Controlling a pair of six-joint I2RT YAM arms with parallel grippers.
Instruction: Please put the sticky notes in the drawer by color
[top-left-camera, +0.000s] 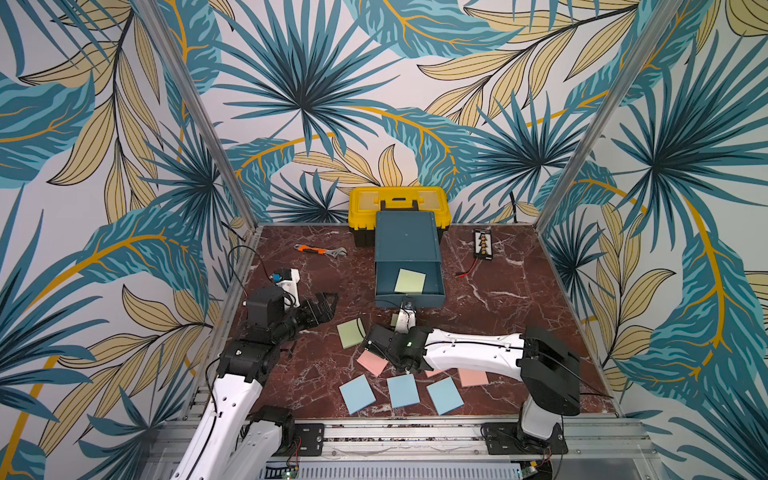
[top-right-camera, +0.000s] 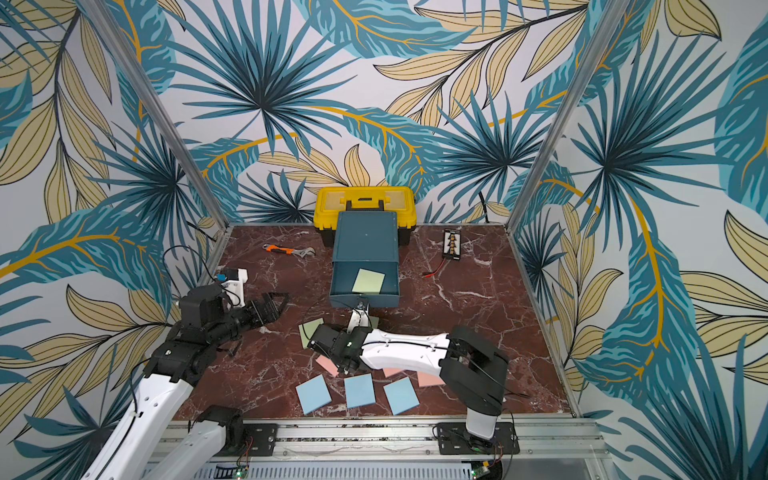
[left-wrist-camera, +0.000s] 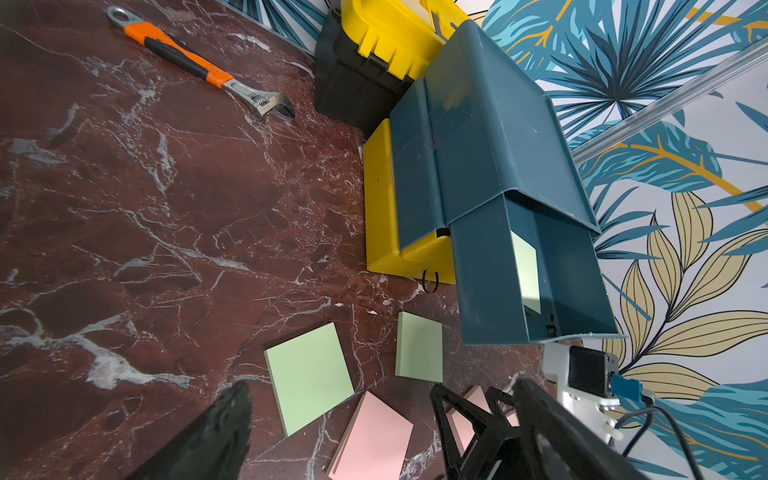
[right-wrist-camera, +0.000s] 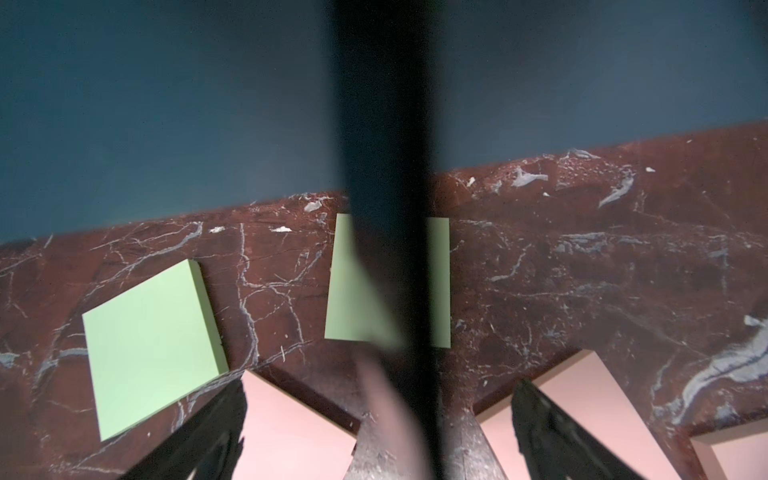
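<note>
A green sticky note pad (top-left-camera: 409, 281) lies inside the pulled-out drawer (top-left-camera: 382, 281) of the blue-grey box. On the table is a loose green pad (right-wrist-camera: 156, 348); a second green pad (right-wrist-camera: 345, 296) lies to its right, partly behind a blurred dark strip. Pink pads (top-left-camera: 473, 377) and blue pads (top-left-camera: 403, 392) lie nearer the front, some pink ones partly under the right arm. My right gripper is open above the pink and green pads, holding nothing. Over the left side of the table, my left gripper is open and empty.
The yellow toolbox (top-left-camera: 438, 200) stands behind the blue-grey box. An orange-handled wrench (top-left-camera: 320, 250) lies back left, and a small black device with red wires (top-left-camera: 483, 245) back right. Bare table shows on the right side.
</note>
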